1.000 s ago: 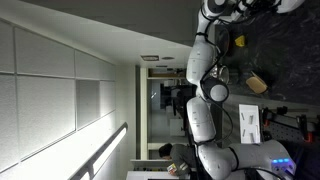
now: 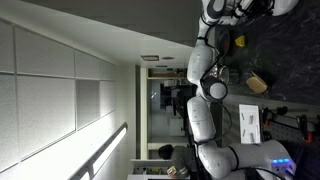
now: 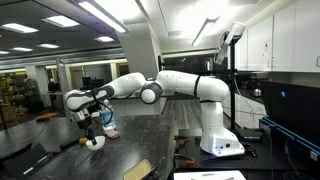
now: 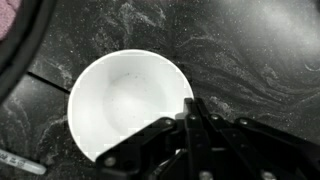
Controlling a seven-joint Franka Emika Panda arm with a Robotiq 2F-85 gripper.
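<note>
A white bowl [image 4: 128, 98] with an empty inside fills the middle of the wrist view. My gripper is shut at the bowl's right rim, its fingertips overlapping that edge. The thin rim lies between the fingers. In exterior view 2 the bowl [image 3: 97, 143] is held by its rim just above the dark table, below the end of the arm. Exterior view 1 shows the arm's end only at the top edge, with the fingertips unclear.
A yellow object [image 2: 240, 41] and a tan block-like object [image 2: 256, 84] lie on the dark table. A marker-like white stick [image 4: 22, 162] lies left of the bowl. A pinkish item [image 3: 112, 134] sits behind the bowl. Bare tabletop [image 3: 130, 150] stretches to its right.
Over the last second the arm's end at the top of exterior view 1 has shifted only slightly. The objects on the table look to be in the same places.
</note>
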